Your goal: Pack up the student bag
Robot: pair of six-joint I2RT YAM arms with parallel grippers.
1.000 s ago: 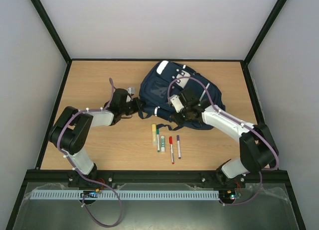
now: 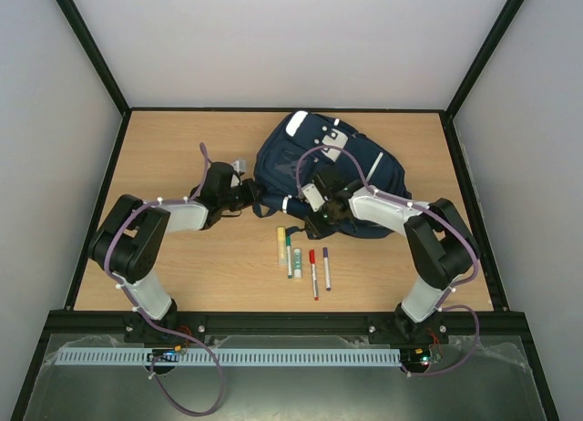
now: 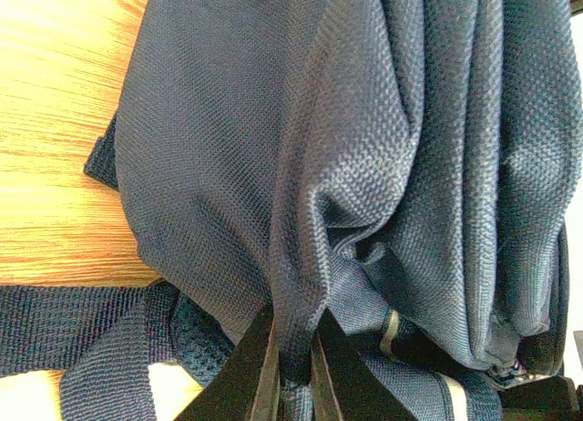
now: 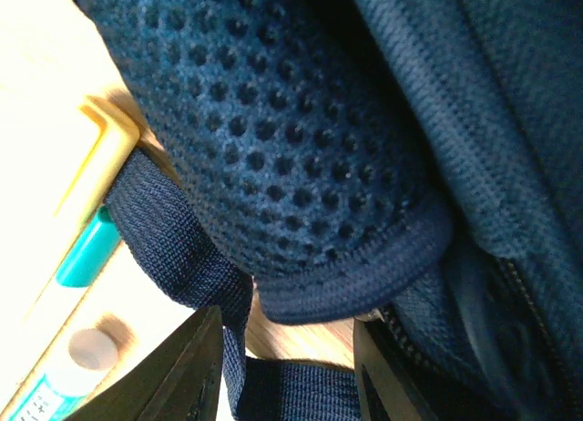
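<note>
A dark navy backpack [image 2: 364, 157] lies on the upper right of the wooden table. At its left end my left gripper [image 2: 255, 191] is shut on a fold of bag fabric [image 3: 301, 239], seen close in the left wrist view. My right gripper hangs open at the bag's lower edge, above a strap [image 4: 173, 239] and beside a mesh-padded part [image 4: 282, 157]. Below the bag lie a yellow stick-like item [image 2: 281, 247], a green marker [image 2: 289, 257], a short white-and-green stick [image 2: 298, 263], a red pen [image 2: 313, 273] and a purple pen [image 2: 326, 269].
The table [image 2: 164, 148] is clear at the back left and at the front on both sides. Dark frame bars and white walls bound it.
My right gripper has shifted left and slightly down along the bag's lower edge, with its arm reposed. The left arm has not visibly moved.
</note>
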